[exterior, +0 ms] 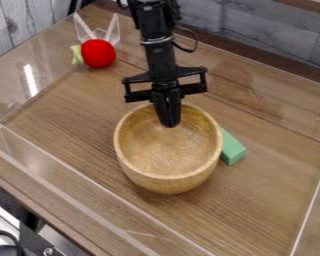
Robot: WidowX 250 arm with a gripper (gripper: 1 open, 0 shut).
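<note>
A black robot arm reaches down from the top centre to the gripper [164, 98], which hangs over the back rim of a large wooden bowl [163, 158]. The fingers look close together, with nothing between them. A green block [231, 147] lies just right of the bowl, partly beside its rim.
A red ball [99, 52] sits at the back left with a light green object [76, 55] beside it. The wooden table [63, 140] is clear at left and right. A dark object shows at the bottom left corner.
</note>
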